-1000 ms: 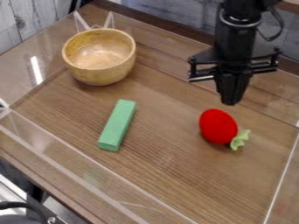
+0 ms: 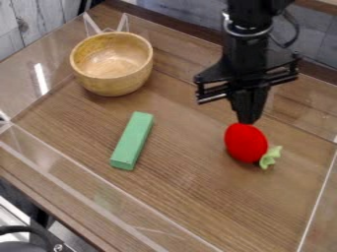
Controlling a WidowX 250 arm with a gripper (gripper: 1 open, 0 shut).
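My gripper [image 2: 247, 87] is at the upper middle right, black, pointing down over the table, shut with nothing visible between its fingers. Below it lies a red object [image 2: 245, 142] with a pale green leafy top, like a strawberry or vegetable toy. A green bar [image 2: 133, 141] lies on the left middle of the table. A tan bowl [image 2: 113, 61] stands at the upper left.
The wooden table [image 2: 171, 207] is clear in the front middle and right. Dark cables and floor show at the lower left edge.
My gripper has moved left since about a second ago. The objects on the table look unmoved.
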